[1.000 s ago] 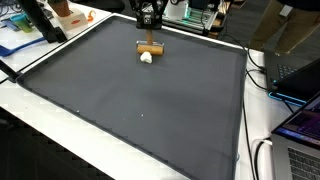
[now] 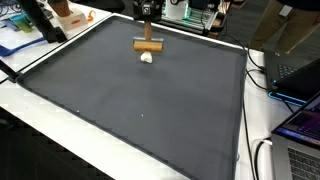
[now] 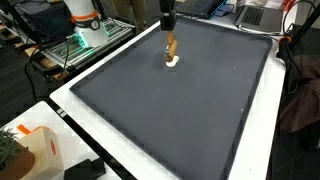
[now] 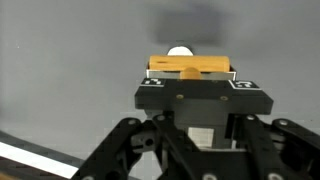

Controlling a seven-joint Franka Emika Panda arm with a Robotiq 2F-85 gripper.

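Note:
My gripper is shut on a wooden mallet, holding it by the handle (image 2: 148,31). The mallet's cylindrical head (image 2: 148,45) hangs below the fingers and lies crosswise in the wrist view. Close by the head is a small white object (image 2: 147,57), which rests on the dark mat. The wrist view shows only part of this white piece (image 4: 180,51), just past the mallet head (image 4: 205,63). From the second exterior side, the mallet (image 3: 171,45) appears just above the white piece (image 3: 172,62); whether they touch I cannot tell.
Most of the dark grey mat (image 2: 150,95) is bare. Laptops (image 2: 293,140) and cables line its right side. Beyond the far left corner stand several items, among them an orange-brown object (image 2: 65,14).
The mallet has risen or drawn back from the white object. The white object appears to stay in place. The grip on the handle is unchanged.

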